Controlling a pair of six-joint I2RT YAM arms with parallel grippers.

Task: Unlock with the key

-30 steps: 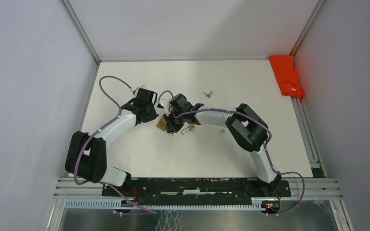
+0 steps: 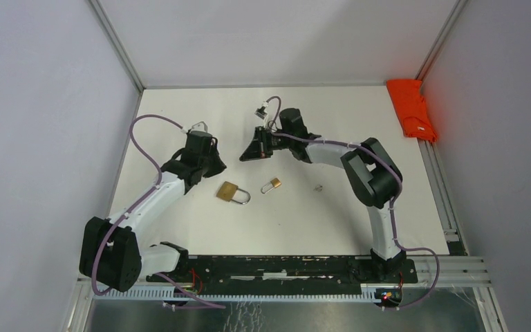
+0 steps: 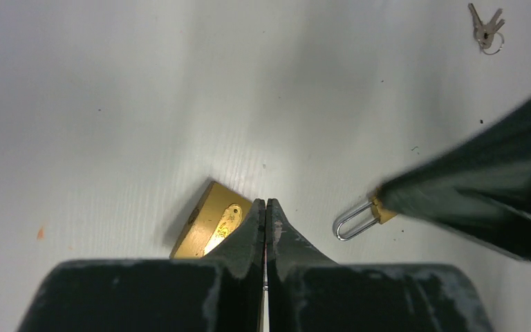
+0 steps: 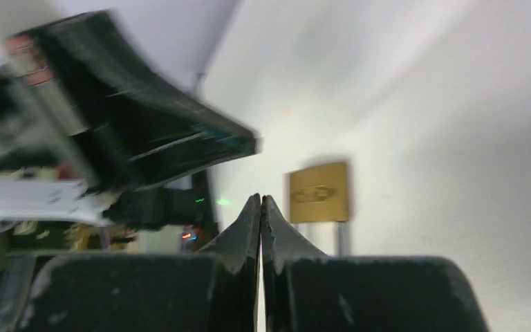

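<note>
The large brass padlock lies on the white table, its shackle to the right; the right wrist view shows it blurred. The small padlock lies right of it. A bunch of keys with a ring shows in the left wrist view; the top view hides it. My left gripper is above the table, left of and behind the big padlock, shut with nothing visible between its fingers. My right gripper hangs behind the padlocks; in its wrist view its tips look together, empty.
A red folded cloth lies at the back right corner. A small unclear object lies right of the small padlock. The back and front middle of the table are clear.
My right gripper has moved back, away from the padlocks, uncovering the big one and covering the keys in the top view. My left gripper shifted slightly. The big padlock sits slightly further front-left.
</note>
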